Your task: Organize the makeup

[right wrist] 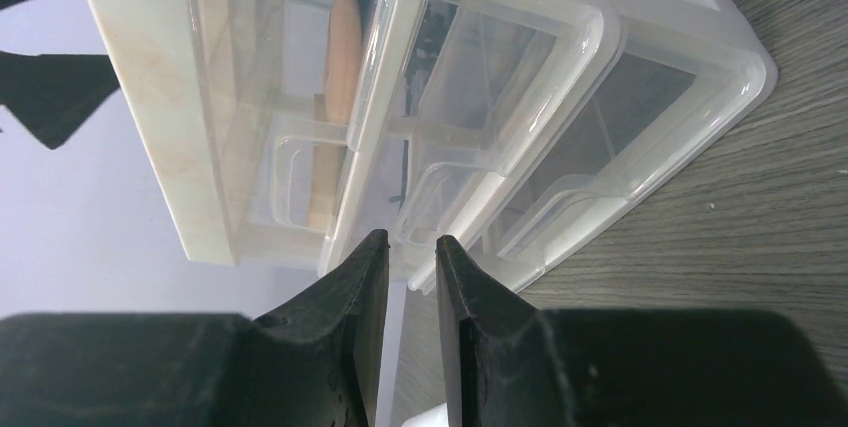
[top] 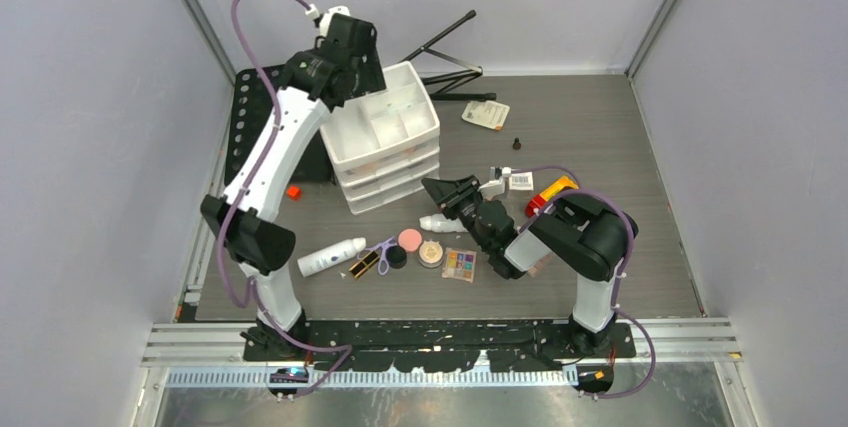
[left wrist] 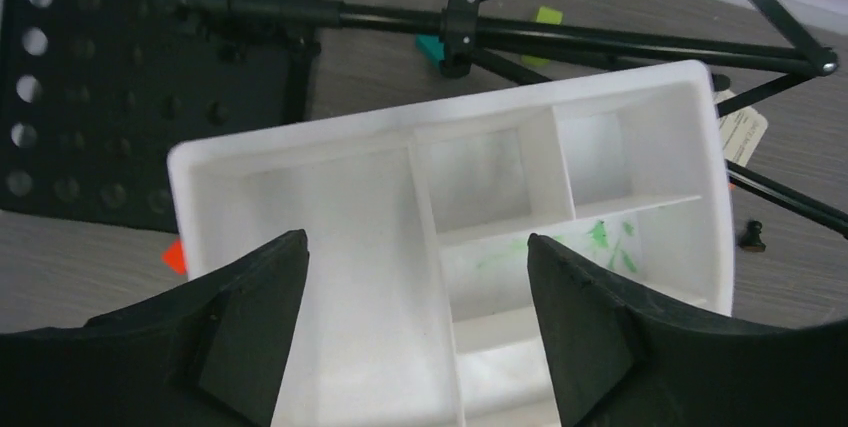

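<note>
A white drawer organizer [top: 389,180] with a compartmented top stands at the back centre. My left gripper hangs open above it, with empty compartments beneath. Low before the drawers, my right gripper has its fingers slightly parted and empty. Along the front lie a white bottle [top: 330,254], purple scissors [top: 384,257], a black jar [top: 396,257], pink compact [top: 410,239], powder [top: 430,253], colourful palette [top: 459,264] and another white bottle [top: 440,223].
A black perforated board [top: 250,117] lies left of the organizer and a folded stand [top: 450,82] behind it. A card [top: 485,115] and small dark piece [top: 516,144] lie at back right, where the table is mostly clear.
</note>
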